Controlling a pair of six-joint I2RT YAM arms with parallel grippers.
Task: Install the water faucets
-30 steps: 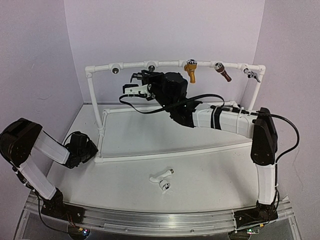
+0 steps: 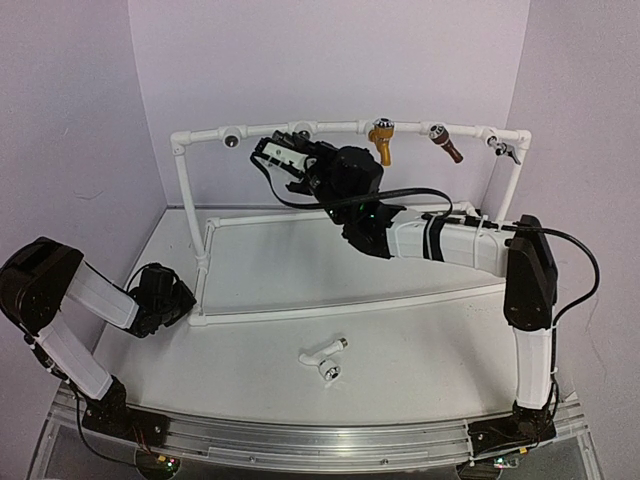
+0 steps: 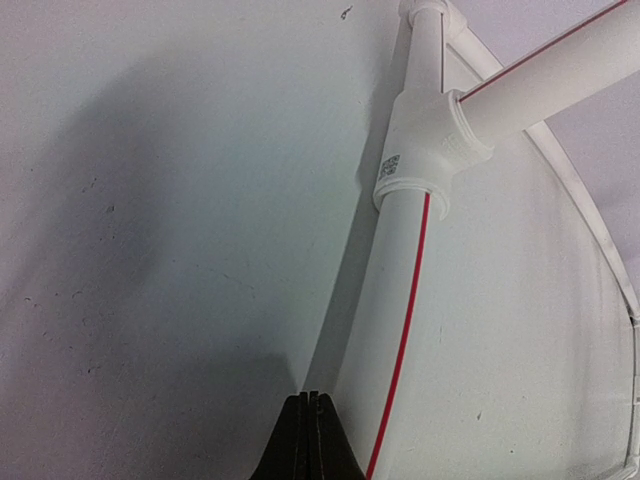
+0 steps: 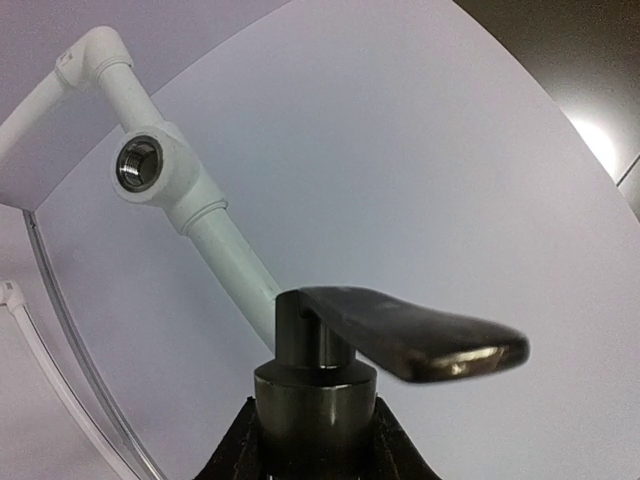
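A dark metallic faucet with a lever handle (image 4: 415, 335) fills the lower middle of the right wrist view. Black fingers (image 4: 243, 445) press against both sides of its body, so my right gripper is shut on it. From above, the right arm's end lies just in front of the second socket from the left (image 2: 303, 128); the join between faucet and socket is hidden. The leftmost socket (image 4: 139, 164) is empty. A white faucet (image 2: 322, 358) lies on the table. My left gripper is shut, nothing between its tips, near the lower pipe (image 3: 395, 290).
On the top pipe hang a golden faucet (image 2: 383, 140), a brown-handled faucet (image 2: 446, 142) and a silver faucet (image 2: 504, 149). The white pipe frame (image 2: 330, 310) stands mid-table. Bare table surrounds the white faucet. A cable (image 2: 597, 275) loops along the right arm.
My right gripper has turned and risen slightly toward the second socket, with its pale end piece now tilted. The left arm and the white faucet have stayed put.
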